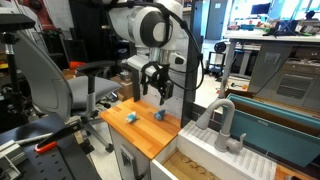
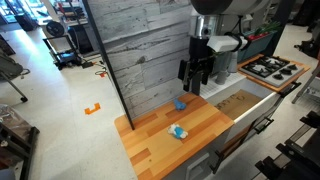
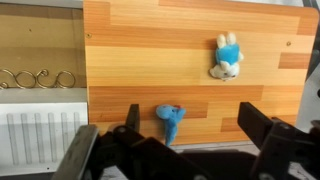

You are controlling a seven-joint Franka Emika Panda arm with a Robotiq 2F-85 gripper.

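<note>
On the wooden counter [image 2: 150,143] lie two small toys. One is a blue and white plush figure [image 3: 227,57], at the upper right in the wrist view. The other, a blue toy [image 3: 171,119], sits lower, near the counter's edge by the wall. My gripper hangs above the counter with its fingers wide apart and the blue toy showing in the gap below. Nothing is held. In exterior view 1 the same gripper [image 1: 153,97] is over the counter, well above both toys.
Beside the counter is an open drawer [image 1: 190,168] with a few small items inside. A grey faucet [image 1: 226,115] and a white ribbed rack [image 3: 40,135] stand close by. A grey plank wall [image 2: 150,70] runs along the counter's back. Bare wood surrounds the toys.
</note>
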